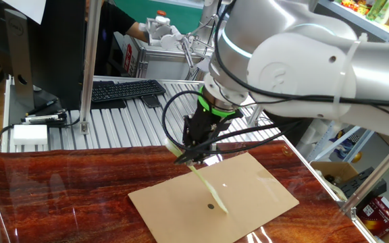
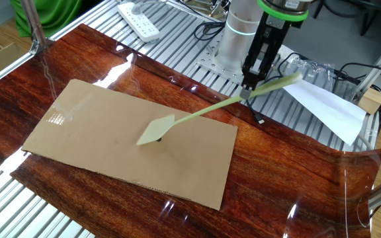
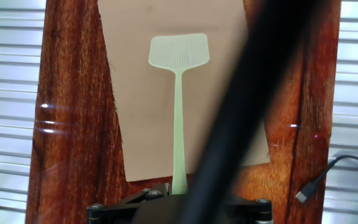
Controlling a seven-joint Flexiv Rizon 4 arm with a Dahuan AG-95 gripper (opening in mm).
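A pale green fly swatter is gripped by its handle, and my gripper is shut on it, pointing downward. The handle's end sticks out behind the fingers. In exterior view 2 the swatter's flat head slants down over the brown cardboard sheet; whether it touches the sheet I cannot tell. A small dark round spot lies on the cardboard, beside the head in exterior view 1 and partly hidden by it in exterior view 2. The wrist view shows the mesh head pointing straight ahead; my fingertips are mostly hidden there.
The cardboard rests on a glossy wood-patterned mat over a ribbed metal table. A loose cable plug lies near the mat's edge. A power strip and white paper stand clear of the cardboard. Black cables loop round the gripper.
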